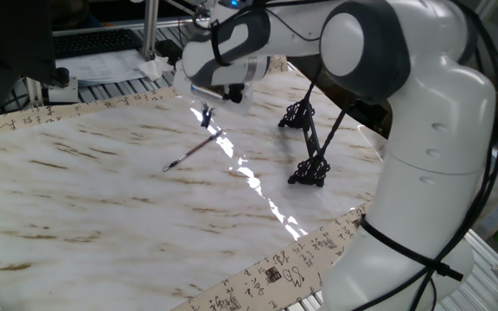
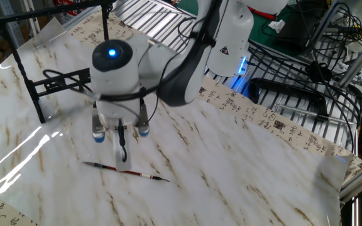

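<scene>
A slim brush [image 1: 197,150] with a dark red handle and a loop at one end lies flat on the marbled sheet [image 1: 85,207]. In exterior view 2 the same brush [image 2: 144,176] lies just in front of the arm's hand. Above the sheet, apart from the brush, hangs my gripper [image 2: 121,134], pointing down. Its two blue-tipped fingers [image 2: 144,132] stand wide apart, so it is open, and no object shows held between them. A pale bracket with a black cable hangs in front of the hand and hides part of the gap and a bit of the brush.
A black rack [image 1: 308,142] with ornate feet and tall posts stands on the sheet beside the arm. Tan strips with writing [image 1: 266,272] border the sheet. Beyond it lie a keyboard [image 1: 98,41] and papers. Much of the sheet is clear.
</scene>
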